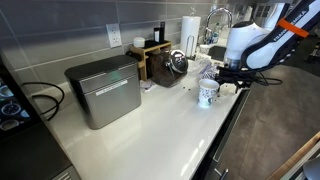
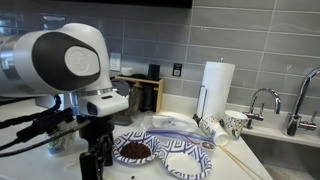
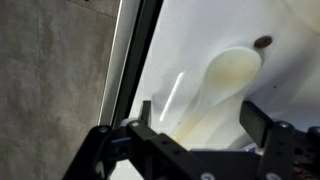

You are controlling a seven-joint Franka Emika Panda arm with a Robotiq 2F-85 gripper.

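Observation:
A pale, off-white spoon (image 3: 232, 70) lies on the white counter in the wrist view, its bowl away from me and its handle running back toward the fingers. My gripper is open, with a dark finger (image 3: 146, 116) to the left of the spoon and the other to its right. Gaps show on both sides, so the spoon is not clasped. In the second exterior view my gripper (image 2: 95, 160) points down at the left; the spoon cannot be made out there.
A patterned plate (image 2: 118, 156) of dark brown bits and another plate (image 2: 206, 166) stand beside the gripper. A white mug (image 1: 208, 94) is close to the arm. The counter edge (image 3: 134, 62) runs just left of the spoon. Open counter (image 1: 140, 145) lies toward the silver bin.

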